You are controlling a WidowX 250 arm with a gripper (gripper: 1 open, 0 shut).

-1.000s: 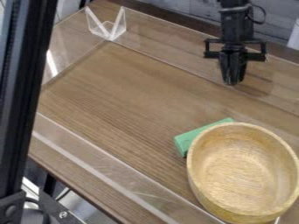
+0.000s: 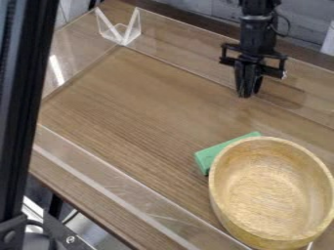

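My black gripper (image 2: 245, 86) hangs at the back right, low over the wooden table (image 2: 131, 127), its fingertips close together with nothing visible between them. In the lower right a round tan bowl (image 2: 268, 195) stands on the table, with a green block (image 2: 216, 152) lying partly behind its upper left side.
A clear angular plastic piece (image 2: 120, 29) sits at the back left. A clear strip runs along the table's left side, beside a dark frame (image 2: 14, 98). The middle of the table is bare.
My gripper has shifted slightly left and turned a little. The bowl and green block have stayed in place.
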